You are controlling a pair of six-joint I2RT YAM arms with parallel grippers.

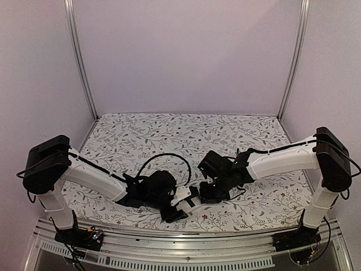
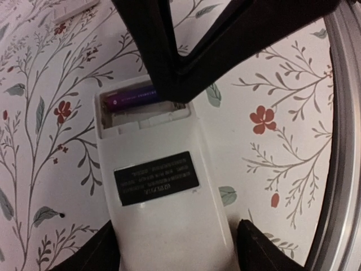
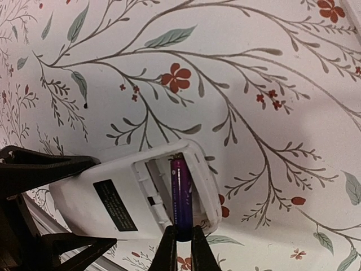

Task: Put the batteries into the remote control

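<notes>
The white remote [image 2: 163, 220] is held back up just above the patterned table by my left gripper, its battery bay uncovered. In the left wrist view the fingers of my left gripper stand along both long sides of it. One purple battery [image 3: 181, 189] lies across the bay in the right wrist view, with a bare stretch of bay beside it. My right gripper is shut on the near end of this battery, above the bay's side edge. From the left wrist, a dark right fingertip hides that end.
A white flat piece [image 2: 73, 10] shows at the upper left of the left wrist view. Along the table's front runs a metal rail [image 1: 186, 243], close to the remote. Behind both arms the table [image 1: 186, 130] is clear.
</notes>
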